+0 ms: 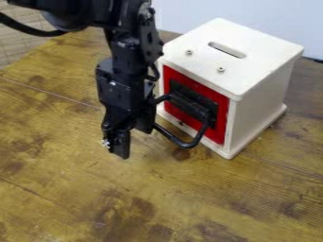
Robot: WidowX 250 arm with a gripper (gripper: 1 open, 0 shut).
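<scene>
My black gripper [116, 139] points down at the left of a white wooden box [260, 71], low over the table. Its fingers are dark and partly overlap, so their opening is hard to see. The box has a red front panel [217, 131] with a black fitting [194, 102] on it and a black loop handle sticking out toward the gripper. The box's top has a slot and two screws.
The wooden table [63, 189] is clear in front and to the left. A white wall [252, 14] stands behind the box.
</scene>
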